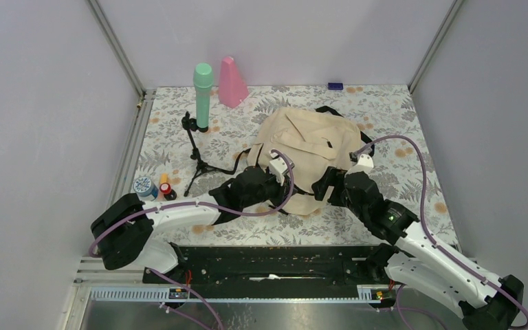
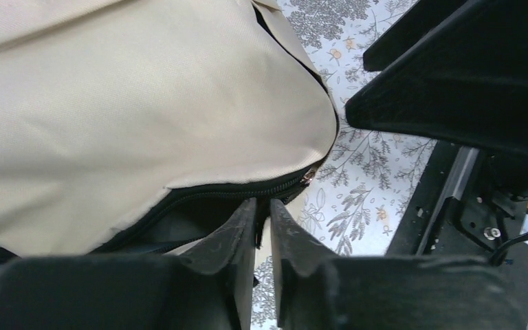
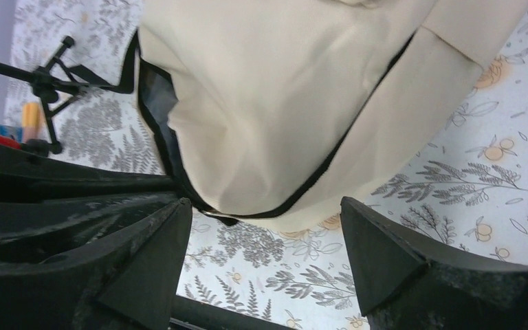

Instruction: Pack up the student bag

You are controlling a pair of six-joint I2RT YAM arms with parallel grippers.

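Observation:
The beige bag (image 1: 307,141) lies flat on the patterned table, its zipped opening (image 2: 206,220) gaping dark along the near edge in the left wrist view. At that opening is my left gripper, its fingertips drawn close together with a narrow gap. A thin dark piece, like a zip pull, shows in the gap; whether it is gripped is unclear. A metal zip end (image 2: 308,175) glints at the bag's corner. My right gripper stands wide open over the bag's front edge, nothing held, with the other arm's dark fingers close on its left.
At the left stand a black tripod (image 1: 198,161) with a green microphone (image 1: 203,96), a pink case (image 1: 232,82), a blue-white tin (image 1: 145,187) and a red-capped bottle (image 1: 168,191). A dark blue box (image 1: 335,86) lies at the back edge. The table's right side is clear.

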